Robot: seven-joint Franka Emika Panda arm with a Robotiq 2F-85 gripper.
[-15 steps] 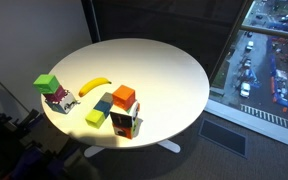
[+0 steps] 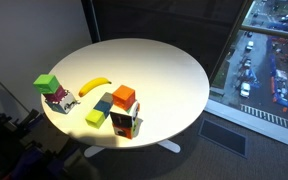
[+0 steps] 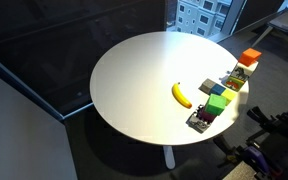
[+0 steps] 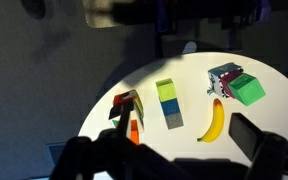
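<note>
My gripper is open in the wrist view, its two dark fingers wide apart with nothing held between them. It hangs over the near side of a round white table. A yellow banana (image 2: 92,87) lies on the table. Nearer the edge a green cube (image 2: 46,82) rests on patterned blocks (image 2: 59,99). An orange cube (image 2: 124,97) tops a dark patterned block (image 2: 125,122). Between these stacks sits a row with a yellow-green block (image 4: 165,88), a blue block (image 4: 170,107) and a grey block (image 4: 174,123).
Most of the white tabletop (image 3: 144,75) is bare, with wide free room on its far side. The objects cluster near the edge by the robot. A floor vent (image 2: 223,138) lies beyond the table, below a window (image 2: 259,65).
</note>
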